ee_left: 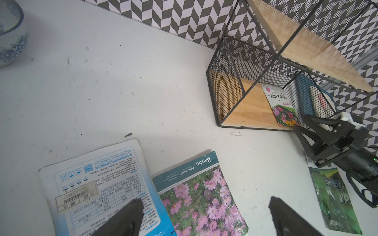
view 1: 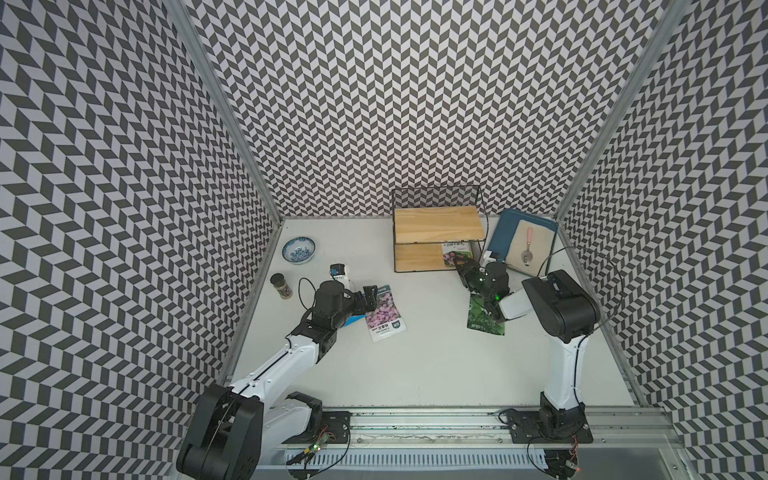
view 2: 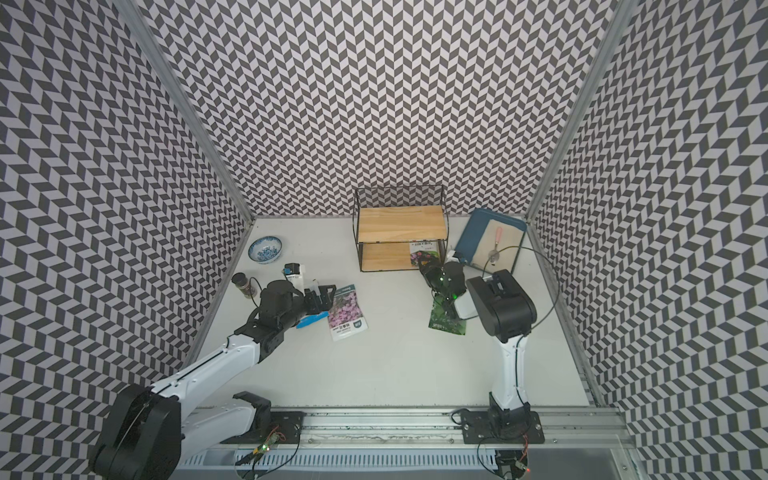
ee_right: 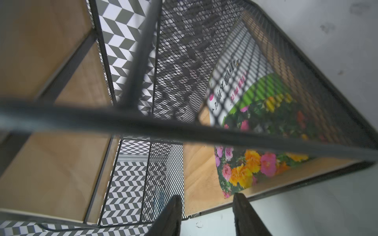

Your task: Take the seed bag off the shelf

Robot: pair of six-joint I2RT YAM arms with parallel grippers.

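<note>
A flowered seed bag (ee_right: 252, 165) lies on the lower wooden board of the black mesh shelf (ee_left: 252, 92), toward its right end. In the right wrist view, a blurred frame bar and the mesh side partly cover it. My right gripper is at the shelf's front edge, its fingers (ee_right: 173, 212) apart. Nothing shows gripped between them, and the bag's front corner sits just beyond the tips. Over the table at left, my left gripper is open and empty above another bag with pink flowers (ee_left: 204, 200).
Beside the pink-flowered bag lies a blue-and-white bag (ee_left: 102, 188). A green bag (view 1: 484, 316) rests under the right arm. At the right back is a blue tray (view 1: 504, 232) with a trowel; at left stand a bowl (view 1: 298, 250) and a jar (view 1: 281, 285). The table's front middle is clear.
</note>
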